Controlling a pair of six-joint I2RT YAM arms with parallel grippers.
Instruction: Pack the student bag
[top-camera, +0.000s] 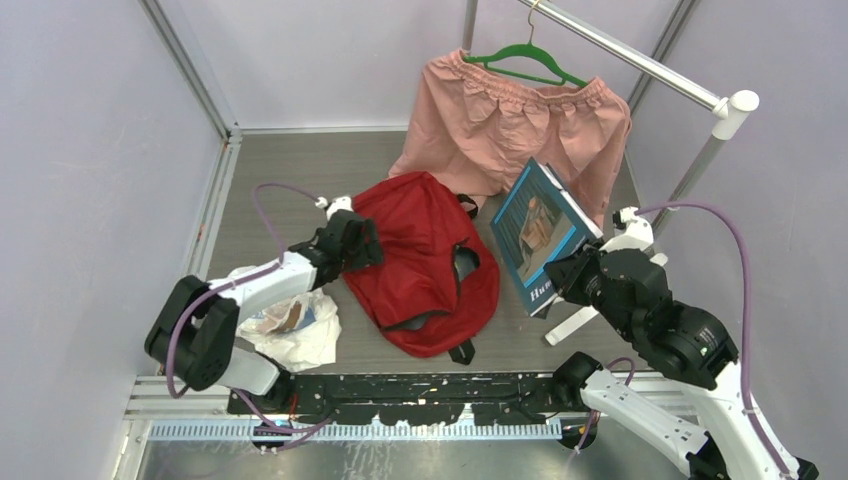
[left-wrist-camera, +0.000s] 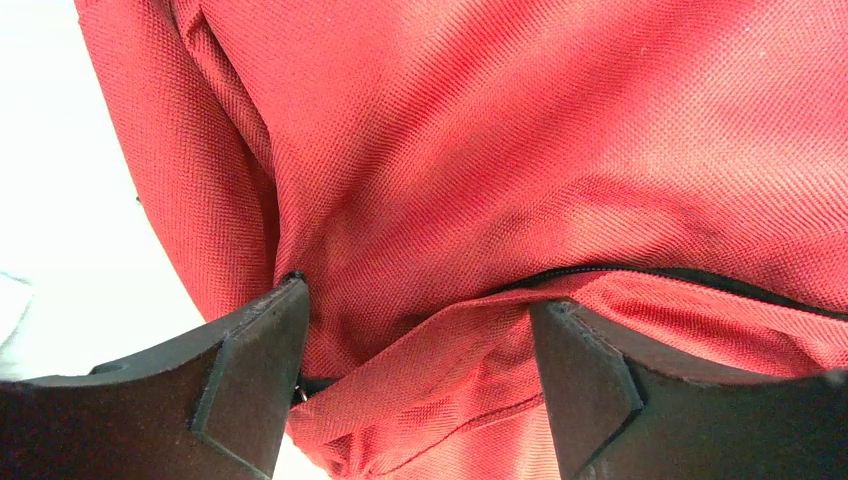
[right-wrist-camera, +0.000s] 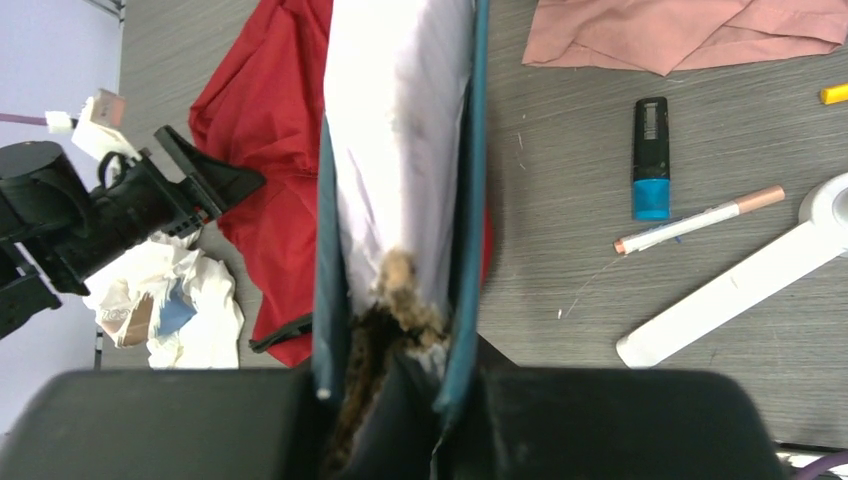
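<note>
The red backpack (top-camera: 410, 260) lies on the floor, its front flap partly gaping over a dark interior. My left gripper (top-camera: 365, 255) is open at the backpack's left side; in the left wrist view its fingers (left-wrist-camera: 250, 390) sit around red fabric near a zipper edge. My right gripper (top-camera: 560, 280) is shut on a blue book (top-camera: 530, 225), held up beside the backpack's right side; in the right wrist view the book's white pages (right-wrist-camera: 395, 150) face the camera.
Pink shorts (top-camera: 505, 130) hang on a green hanger behind. A white plastic bag (top-camera: 305, 340) lies lower left. A highlighter (right-wrist-camera: 650, 160), a pen (right-wrist-camera: 700, 219) and a white rail base (right-wrist-camera: 725, 290) are on the floor at right.
</note>
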